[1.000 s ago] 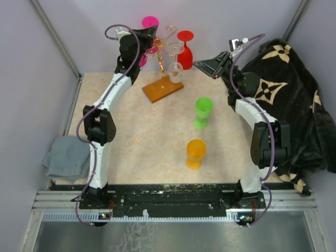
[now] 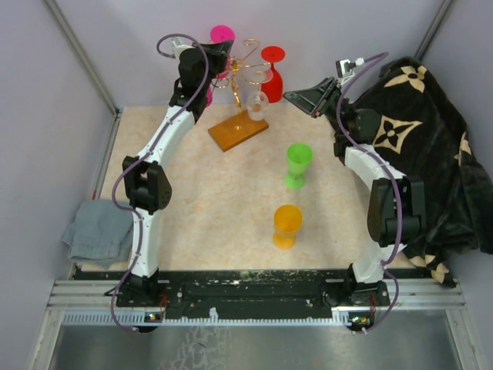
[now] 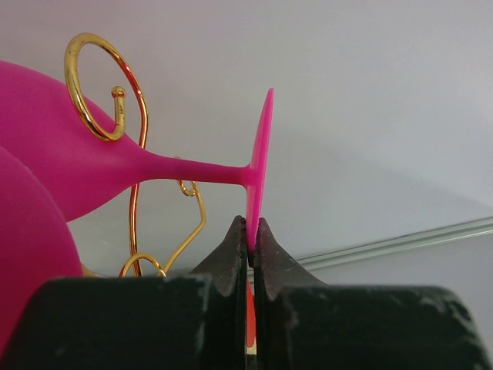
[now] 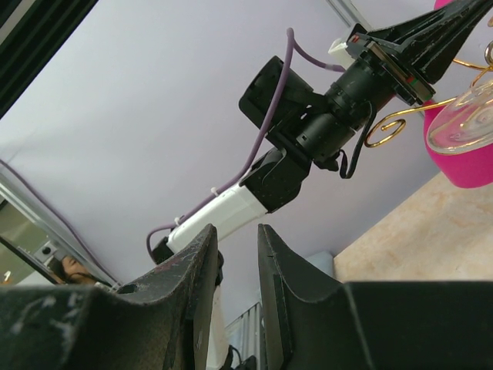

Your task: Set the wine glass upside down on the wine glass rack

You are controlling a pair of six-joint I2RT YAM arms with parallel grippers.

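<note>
The gold rack [image 2: 239,77] on its wooden base holds inverted glasses: pink ones, a red one [image 2: 273,73] and a clear one [image 2: 258,105]. My left gripper [image 2: 225,48] is at the upper pink glass [image 2: 222,32]; in the left wrist view its fingers [image 3: 231,254] are shut at the lower edge of that glass's foot [image 3: 257,154], whose stem runs level beside a gold hook [image 3: 96,127]. My right gripper [image 2: 296,98] stands open, empty, right of the rack, facing it and the left arm.
A green glass [image 2: 299,159] and an orange glass [image 2: 287,225] stand upright on the table. A folded grey cloth [image 2: 96,231] lies at left; a dark patterned cloth [image 2: 447,177] covers the right. The table's centre-left is clear.
The left gripper and the pink glass at it have shifted very slightly from a second ago. The right arm has not visibly moved.
</note>
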